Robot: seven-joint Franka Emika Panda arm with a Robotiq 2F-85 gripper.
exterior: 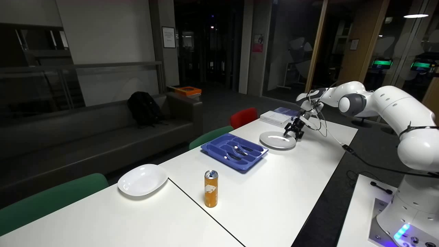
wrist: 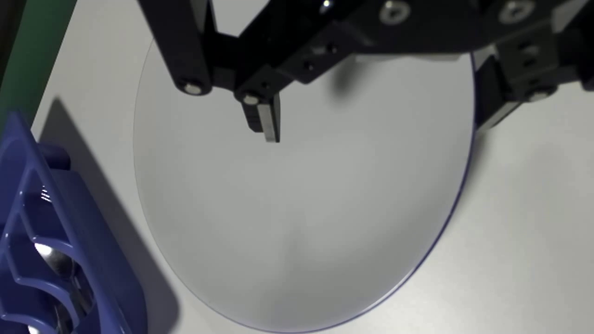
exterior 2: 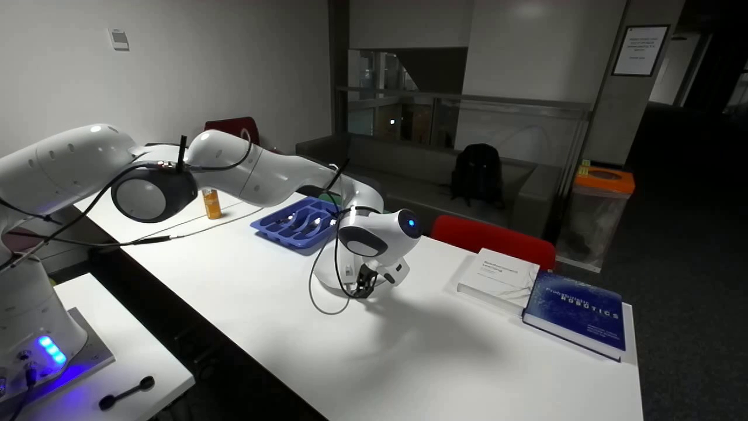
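Note:
A flat pale plate [exterior: 276, 140] lies on the white table beside the cutlery tray. In the wrist view the plate [wrist: 300, 222] fills the middle. My gripper stands open at the plate's edge: one fingertip is over the plate's surface, the other just outside its rim, with the rim between them. Whether either finger touches the plate cannot be told. In exterior view 1 the gripper [exterior: 293, 133] is at the plate's far right side. The arm hides most of the plate in exterior view 2, where the gripper [exterior 2: 362, 287] is low over the table.
Close by sits a blue cutlery tray [exterior: 234, 151] with several utensils. Farther off stand an orange can [exterior: 211, 189] and a white dish [exterior: 142, 179]. A white book [exterior 2: 499, 277] and a blue book [exterior 2: 576, 309] lie near the table's end. The front table area is clear.

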